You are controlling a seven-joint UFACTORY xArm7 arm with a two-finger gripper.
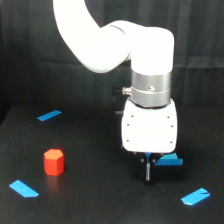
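The white arm comes down from the top, and its gripper [148, 172] hangs low over the dark table, right of centre, beside a blue object [168, 160] that is partly hidden behind it. Whether the fingers are open or shut, or hold anything, is unclear. A red hexagonal block [53, 161] stands apart on the left.
Blue tape strips lie at the back left [49, 115], front left [24, 188] and front right [197, 196]. The table [100, 200] is otherwise mostly clear, with a black backdrop behind.
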